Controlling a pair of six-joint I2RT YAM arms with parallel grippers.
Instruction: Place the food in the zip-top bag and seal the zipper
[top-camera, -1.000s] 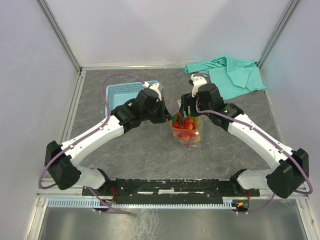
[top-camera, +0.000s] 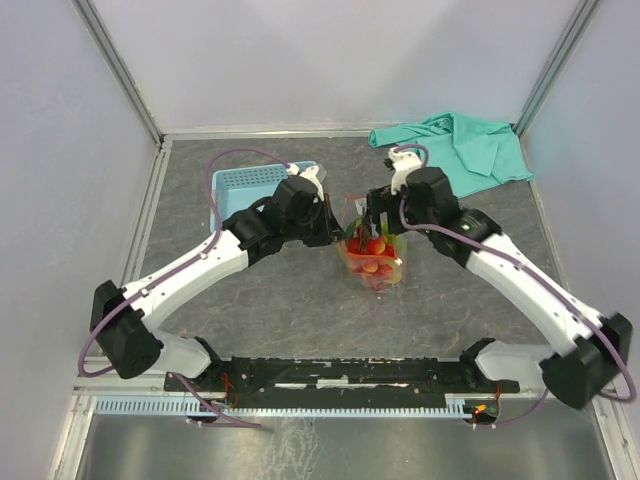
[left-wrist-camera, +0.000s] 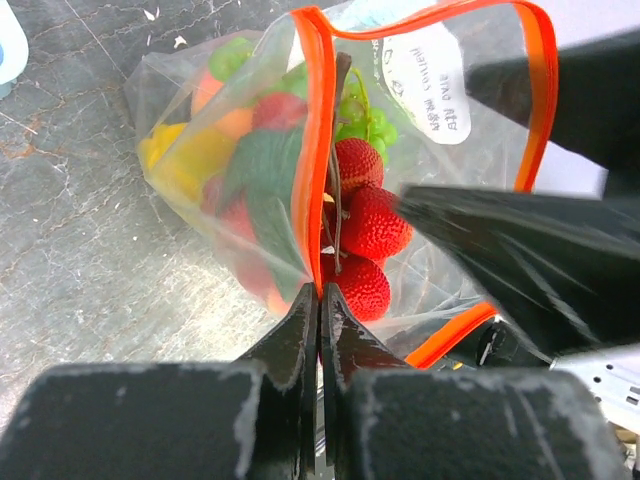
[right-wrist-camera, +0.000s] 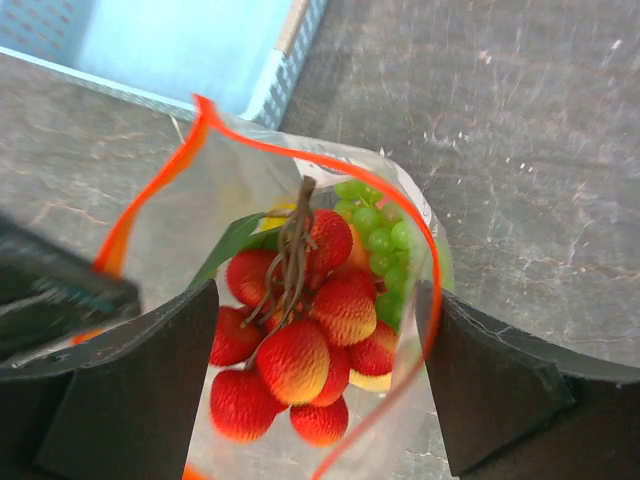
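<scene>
The clear zip top bag (left-wrist-camera: 225, 225) with its orange rim stands with its mouth open, full of food. Inside it are red lychee-like fruits (right-wrist-camera: 293, 361) on a brown stem, green grapes (right-wrist-camera: 381, 238), a dark green leaf (right-wrist-camera: 228, 244) and something yellow. My left gripper is shut on the bag's orange rim at one side of the mouth. Over the mouth my right gripper stands open, the fruit showing between its fingers; the orange rim passes close by one finger (right-wrist-camera: 520, 380). Whether that finger touches the rim I cannot tell.
A light blue basket (top-camera: 222, 190) stands behind my left arm. The teal cloth (top-camera: 465, 150) lies at the back right. Bare grey table (top-camera: 290, 300) spreads in front of the bag.
The right gripper is now slightly further right than a second ago. My left arm and the bag have hardly moved.
</scene>
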